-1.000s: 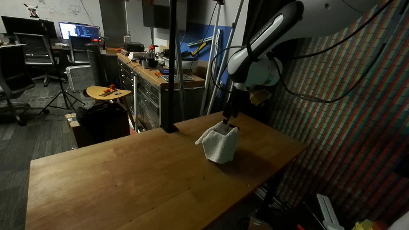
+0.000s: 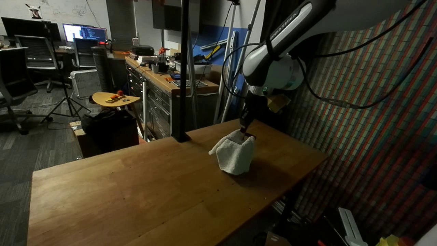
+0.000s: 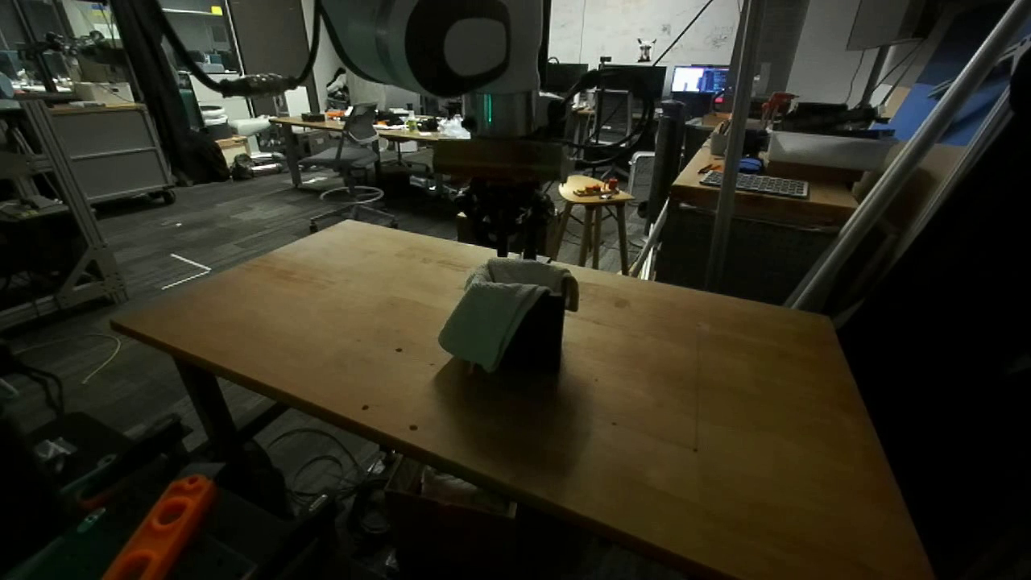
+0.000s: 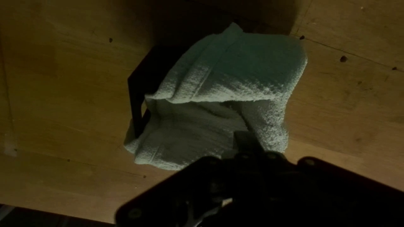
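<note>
A pale towel (image 2: 235,153) is draped over a black open box (image 3: 543,333) standing on the wooden table. Its folds hang over the walls and sag into the middle, covering most of the box. In the wrist view the towel (image 4: 242,72) spreads below the fingers, with a dark box corner (image 4: 136,102) bare at the left. My gripper (image 2: 244,127) points down at the towel's sagging middle, its tips at or just above the cloth. The fingers are shut; the wrist view shows the fingertips (image 4: 244,139) together against the fabric, and no cloth can be made out between them.
The wooden table (image 2: 135,192) is otherwise bare, with wide free room around the box. A black upright post (image 2: 183,82) stands at the table's back edge. Beyond it are a workbench (image 2: 172,84) and a small stool (image 2: 116,99) bearing small items.
The fingers, visibly apart a second ago, have come together. The arm has shifted slightly. Towel and box look the same.
</note>
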